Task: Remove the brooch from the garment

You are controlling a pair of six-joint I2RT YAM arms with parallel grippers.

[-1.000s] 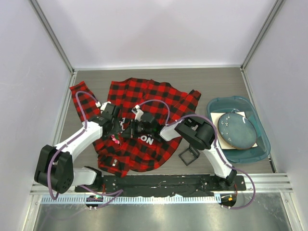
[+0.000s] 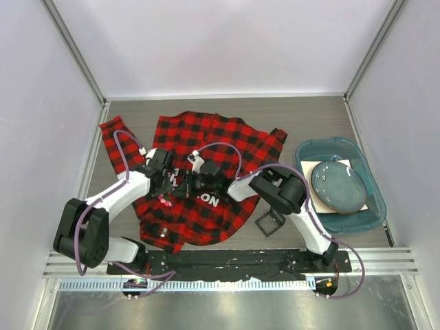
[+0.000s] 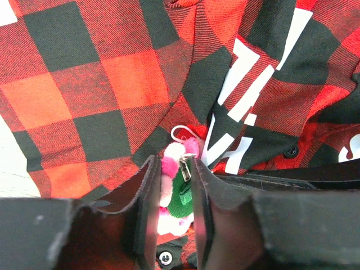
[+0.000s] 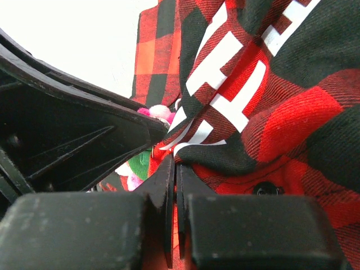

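Observation:
The red-and-black checked garment [image 2: 206, 141] lies spread on the table. On it, the brooch [image 3: 179, 208] shows pink and white pompoms, a green middle, a small metal clasp and a loop of white string. My left gripper is part open over the brooch, one finger to each side; the right finger covers part of it. Whether the fingers touch the brooch I cannot tell. In the right wrist view, my right gripper is shut on a fold of the garment by the white lettering, right beside the brooch [image 4: 139, 165], which the left finger partly hides.
At the right stands a teal basin [image 2: 375, 199] with a round dark lid-like object [image 2: 338, 187] inside. A small black frame [image 2: 270, 223] lies on the table between the garment and the basin. Both arms' tips are close together over the garment.
The left arm's elbow has swung a little to the right, and its gripper has shifted very slightly. The right arm, garment and basin look unchanged.

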